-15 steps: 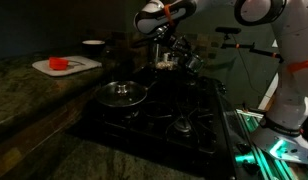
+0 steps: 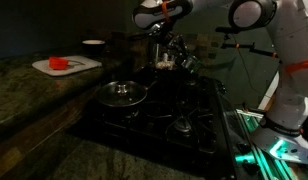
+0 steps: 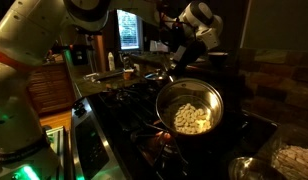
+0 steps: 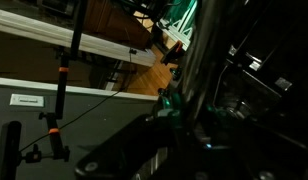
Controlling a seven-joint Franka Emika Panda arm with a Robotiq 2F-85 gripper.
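Note:
My gripper (image 2: 175, 46) is over the far part of the stove, pointing down. In the wrist view a long, blurred handle (image 4: 206, 50) runs up from between my dark fingers, and the fingers are shut on it. The other exterior view has my gripper (image 3: 184, 50) just behind a round pan (image 3: 216, 112) holding pale pieces (image 3: 192, 120). A dark bar (image 3: 175, 68) spans from near the gripper towards the pan's rim; whether it is the pan's handle or a separate tool, I cannot tell. The fingertips are too dark to make out.
On the near left of the stove (image 2: 159, 125) rests a round pan or lid (image 2: 121, 94). A white board with a red item (image 2: 58, 63) lies on the left counter. A clear container of pale pieces (image 3: 294, 158) stands at the lower right.
My arm and gripper have shifted slightly since a second ago. The round pan or lid on the near left of the stove stays put.

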